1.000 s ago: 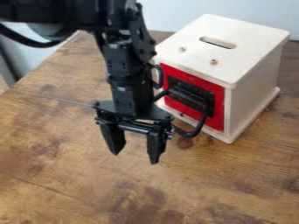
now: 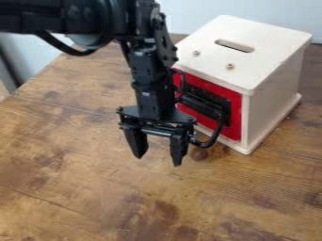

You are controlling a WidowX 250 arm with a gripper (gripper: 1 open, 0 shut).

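Note:
My black gripper [image 2: 157, 149] hangs in the middle of the camera view with its two fingers pointing down over bare wood, apart from each other with nothing between them. Behind it to the right stands a pale wooden box [image 2: 248, 56] with a slot in the top and a red front panel [image 2: 229, 134]. The arm hides part of that panel, and a dark piece on it is hard to make out.
The wooden table top [image 2: 70, 179] is clear in front and to the left of the gripper. A pale wall shows behind, and the table's far edge is at the upper left.
Over the last second the arm and gripper have shifted a little to the right and slightly up in the view. The box stays where it was.

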